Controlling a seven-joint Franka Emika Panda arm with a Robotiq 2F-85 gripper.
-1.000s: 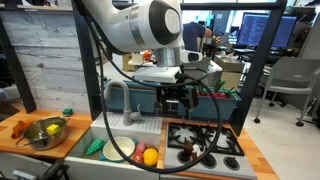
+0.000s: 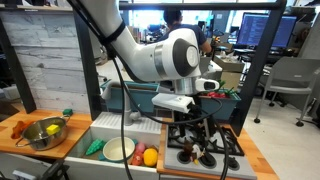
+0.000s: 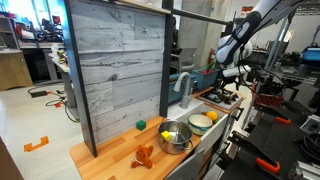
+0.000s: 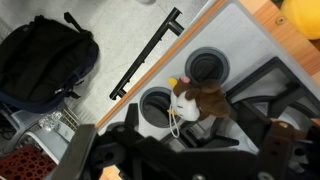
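Observation:
A small brown and white plush toy lies on the stove's front panel, beside the round black knobs in the wrist view. The stove is on the counter's right side in exterior view 1. My gripper is open, with its dark fingers apart at the bottom of the wrist view and the toy just ahead, between them in line of sight. In exterior view 1 the gripper is low over the stove, near the toy, partly hidden by the cable. Contact cannot be made out.
Left of the stove, the sink holds a pale bowl, a green item, and red and yellow round items. A metal pot stands farther left near an orange object. A black bag lies below the counter edge.
The arm has come down and to the right, bringing my gripper from above the stove's back to low near the plush toy. The toy appears unmoved.

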